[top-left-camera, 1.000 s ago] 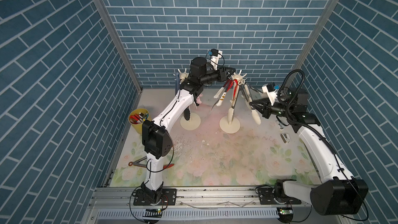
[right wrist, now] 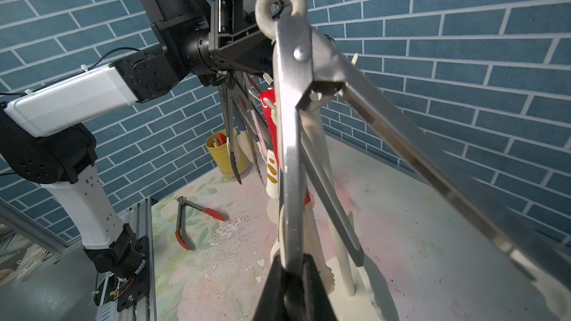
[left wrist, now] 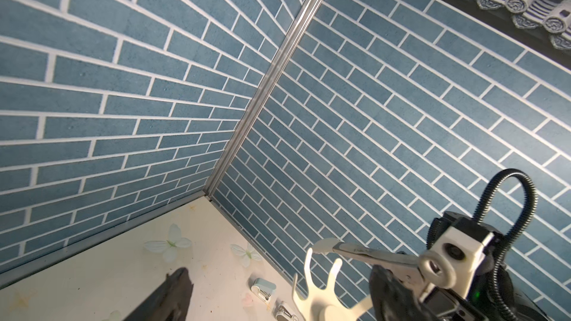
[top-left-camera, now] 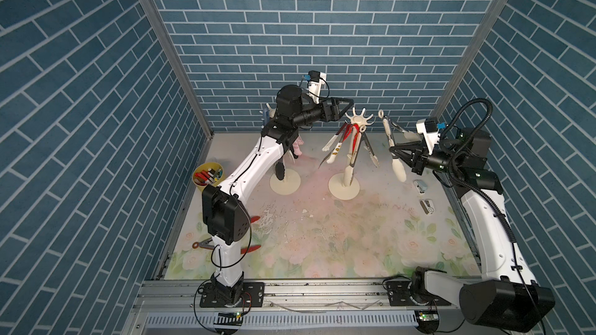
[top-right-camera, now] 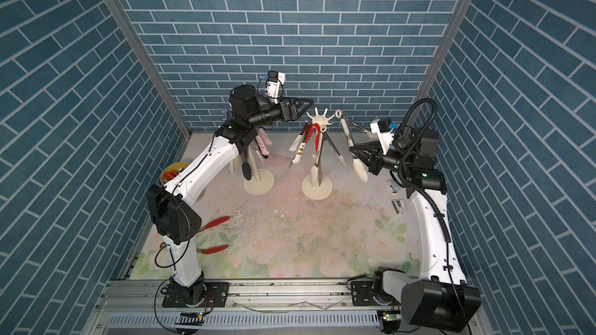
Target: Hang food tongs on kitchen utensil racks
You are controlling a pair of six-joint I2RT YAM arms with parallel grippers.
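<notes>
Tongs with cream ends and metal arms [top-left-camera: 386, 129] hang spread from my right gripper [top-left-camera: 393, 150], which is shut on one arm. In the right wrist view, the fingers pinch that metal arm [right wrist: 292, 190], and the ring [right wrist: 281, 6] is at the top. From the top left, the ring is just right of the hooks of the right utensil rack [top-left-camera: 358, 118], with a small gap between. My left gripper [top-left-camera: 349, 109] stands open above the rack's left side, nothing between its fingers. The left wrist view shows pale hooks [left wrist: 324, 303] beyond the fingers.
Several utensils, including red tongs [top-right-camera: 316, 131], hang on the right rack. The left arm partly covers a second rack [top-left-camera: 285, 182]. Red-tipped tongs [right wrist: 201, 209] lie at front left, near a yellow bucket [top-left-camera: 208, 187]. The front middle of the table is clear.
My right gripper has moved right and slightly up with the cream tongs, their ring coming away from the rack's hooks. The left gripper has opened, and its arm has shifted slightly left.
</notes>
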